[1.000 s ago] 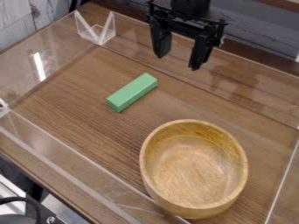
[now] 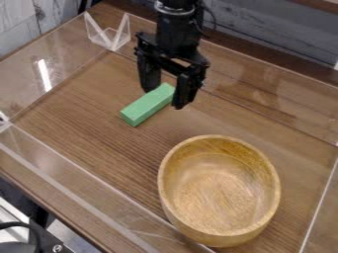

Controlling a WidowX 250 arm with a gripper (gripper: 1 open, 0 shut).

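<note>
My gripper (image 2: pixel 168 79) is a dark two-fingered tool coming down from the top centre of the camera view, its fingers apart and open. A green block (image 2: pixel 148 103) lies diagonally on the wooden surface just below and left of it, close to the left finger. Whether the finger touches it I cannot tell.
A large tan oval bowl (image 2: pixel 218 189) fills the lower right. A clear, angular object (image 2: pixel 113 28) stands at the upper left. Dark cable lies at the bottom left edge. The surface left of the block and right of the gripper is clear, bordered by raised edges.
My gripper has moved left and down in the view, toward the green block. The block and the bowl stay where they were.
</note>
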